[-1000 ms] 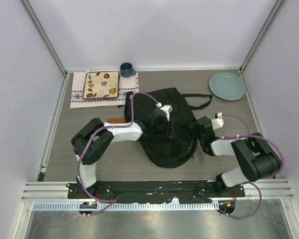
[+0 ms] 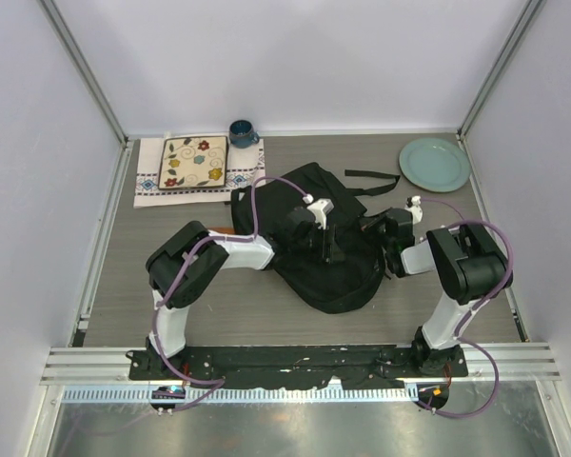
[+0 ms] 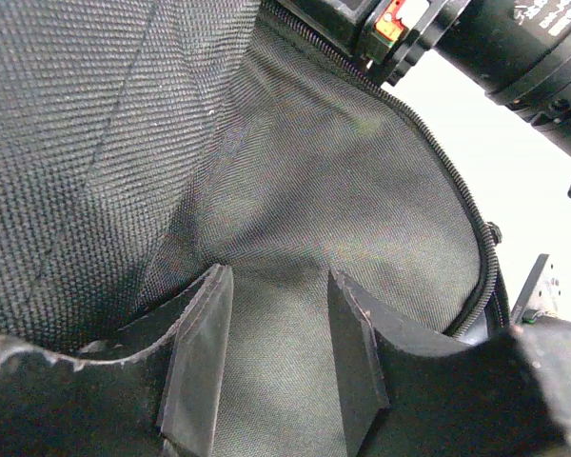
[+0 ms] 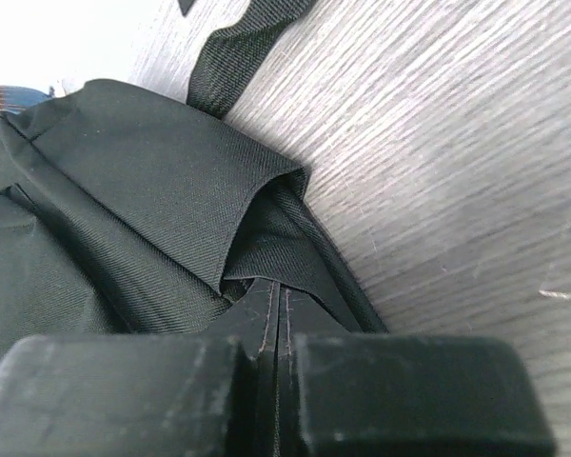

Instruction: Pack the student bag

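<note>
The black bag [image 2: 338,290] lies on the table with its mouth toward the front, and its back panel [image 2: 266,209] stretches behind my left arm. My left gripper is inside the mouth, part open, its fingers [image 3: 202,347] apart with only black lining showing beyond them. On the bag's right side, my right gripper is shut on a fold of the bag's fabric [image 4: 143,181]; the cloth gathers at its tips, and how much is pinched is hidden. In the top view both grippers partly cover the bag.
A black strap [image 2: 373,181] trails right from the bag. Behind it are a teal plate [image 2: 434,164], a blue mug [image 2: 243,133] and a floral board [image 2: 192,163] on a patterned cloth [image 2: 171,198]. An orange-brown item [image 2: 221,230] peeks out beside my left arm. Bare table lies left front.
The left arm has shifted slightly right. The right forearm has swung inward and back, and its gripper's tilt has changed. The bag's front and right edge have moved a little right.
</note>
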